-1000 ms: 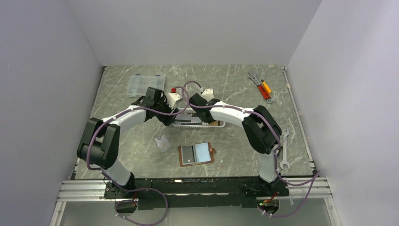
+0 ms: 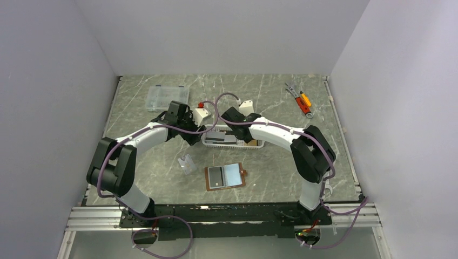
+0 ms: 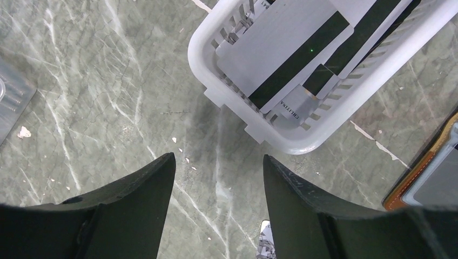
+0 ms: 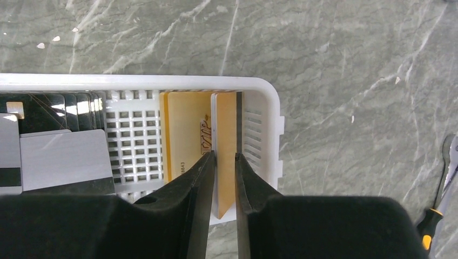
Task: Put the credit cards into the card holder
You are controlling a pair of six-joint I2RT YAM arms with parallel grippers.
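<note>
A white plastic basket (image 2: pixel 216 145) holds silver-grey cards (image 3: pixel 281 43), black cards and gold cards (image 4: pixel 183 129). The open brown card holder (image 2: pixel 232 175) lies in front of it. My left gripper stands part open just outside the basket's left end, nothing between its fingers. My right gripper is over the basket's right end, its fingertips at an upright gold-edged stack of cards, part open; whether it grips the stack cannot be told.
A clear box (image 2: pixel 167 97) sits back left, pliers (image 2: pixel 297 100) back right, a wrench (image 2: pixel 327 189) front right, and a small clear item (image 2: pixel 187 164) front left. The front right table is mostly free.
My right gripper and the basket have shifted slightly to the right. My left gripper has barely moved.
</note>
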